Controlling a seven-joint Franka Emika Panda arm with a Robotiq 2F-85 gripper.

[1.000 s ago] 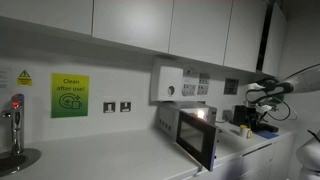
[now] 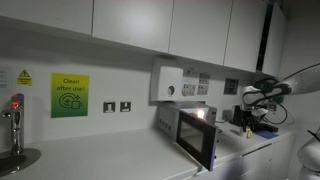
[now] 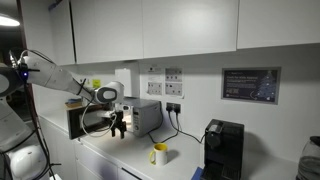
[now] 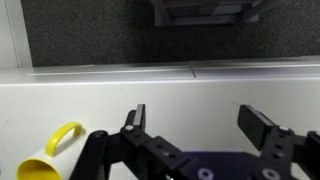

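A white mug with a yellow handle (image 3: 159,154) stands upright on the counter in exterior view 2. In the wrist view its yellow handle (image 4: 62,138) and part of its white body show at the lower left, outside the fingers. My gripper is open, with its two dark fingers wide apart and only white surface between them. Exterior view 2 has the gripper (image 3: 117,128) above the counter, to the left of the mug and not touching it. The microwave (image 2: 195,112) stands against the wall with its dark-windowed door (image 2: 196,137) swung open.
A black coffee machine (image 3: 224,148) stands to the right of the mug, with a glass jug (image 3: 309,160) farther right. Cables hang from the wall sockets behind. To the left in exterior view 1 are a tap (image 2: 16,125) and clear counter (image 2: 100,155).
The arm and gripper have shifted slightly near the mug in exterior view 1. The microwave door stays open, and the rest looks unchanged.
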